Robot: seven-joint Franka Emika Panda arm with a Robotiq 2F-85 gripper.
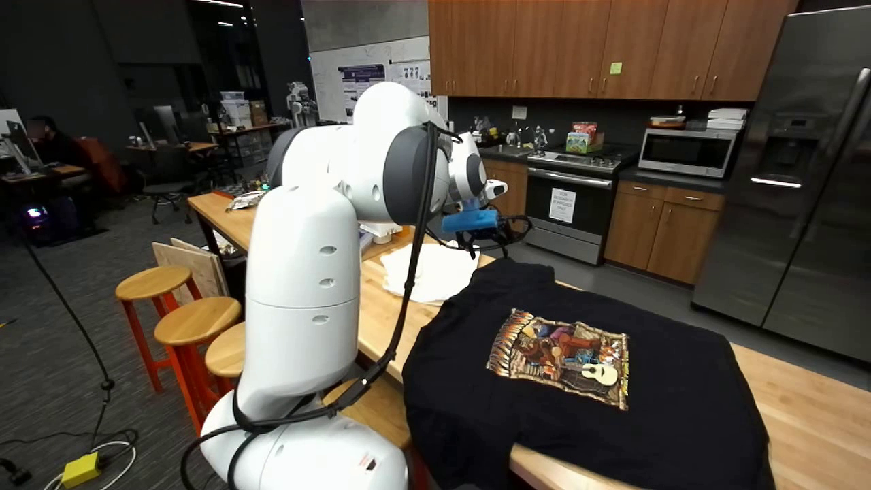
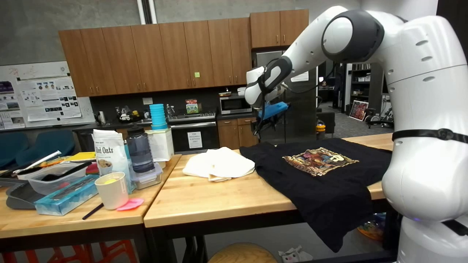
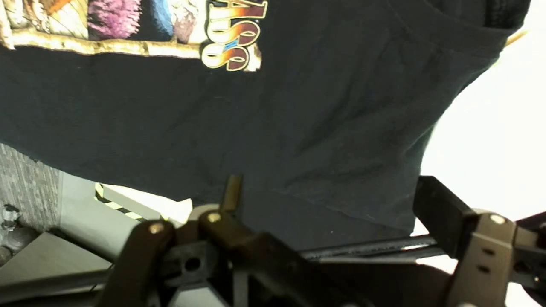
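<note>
A black T-shirt (image 1: 457, 351) with a colourful print lies spread across the wooden table, part of it draping over the near edge. In exterior view 2 the shirt (image 2: 307, 193) hangs down at the front. My gripper (image 1: 488, 252), under a blue mount, is raised over the sleeve at the shirt's far side. The wrist view shows the gripper open, its two fingers wide apart and no cloth held between them. Below them spreads the shirt's sleeve area (image 3: 327, 153), with the collar at the upper right.
A folded white cloth (image 2: 221, 164) lies beside the shirt on the table (image 2: 197, 201). A second table bears a mug (image 2: 112, 190), an oats bag (image 2: 109, 151) and a blue box (image 2: 68, 195). Stools (image 1: 196, 322) stand near the arm. Bare wood shows at the table's right end.
</note>
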